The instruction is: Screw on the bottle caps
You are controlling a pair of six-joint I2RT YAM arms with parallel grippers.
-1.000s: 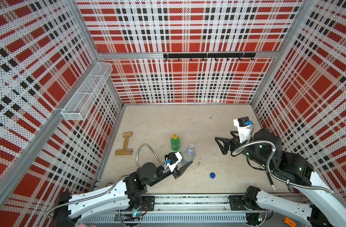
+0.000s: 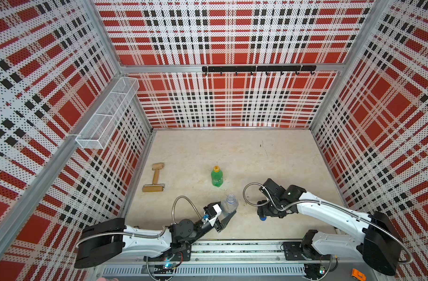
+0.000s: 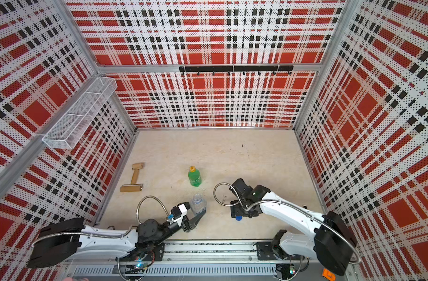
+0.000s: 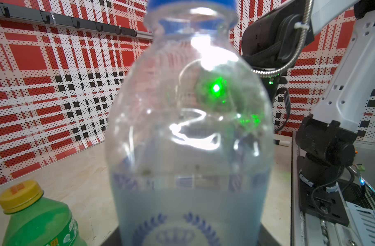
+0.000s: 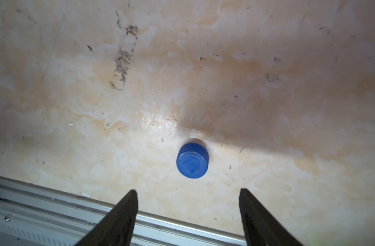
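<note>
In the top left view my left gripper point(image 2: 228, 210) is shut on a clear bottle point(image 2: 230, 203), held at the front of the table. The left wrist view shows this bottle point(image 4: 189, 147) large and roughly upright, with a blue band at its neck cut off by the frame's top. A blue cap point(image 5: 192, 160) lies on the table in the right wrist view. My right gripper is open above the table, its fingers apart on either side of the cap's line, with the cap just ahead of the tips. Nothing is held there.
A green bottle point(image 2: 216, 177) with a yellow cap stands behind the held one. Off to the left lies a wooden roller point(image 2: 154, 179). A wire basket point(image 2: 108, 112) hangs on the left wall. The table's back half is clear; a metal rail point(image 5: 52, 198) runs along the front edge.
My right gripper has come left and forward from the right side to over the blue cap, turning downward. The left gripper with its bottle has shifted slightly toward the front edge.
</note>
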